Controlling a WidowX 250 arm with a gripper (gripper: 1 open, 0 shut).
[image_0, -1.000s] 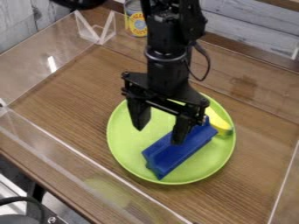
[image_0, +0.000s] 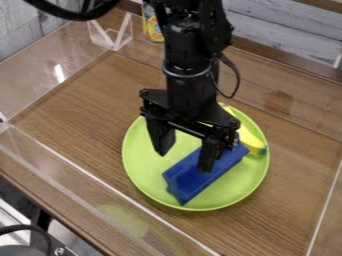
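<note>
My black gripper (image_0: 187, 142) stands open over a green plate (image_0: 147, 170), its fingers pointing down. A long blue block (image_0: 193, 178) lies on the right part of the plate, partly hidden behind the right finger. A small yellow object (image_0: 249, 136) sits at the plate's back right, partly behind the gripper body. Whether the right finger touches the blue block cannot be told from this view.
The wooden table (image_0: 74, 120) is clear to the left and right of the plate. Clear panels edge it at left. A yellow patterned object (image_0: 154, 22) stands at the back.
The gripper has shifted very slightly over the plate. The blue block and plate look unmoved.
</note>
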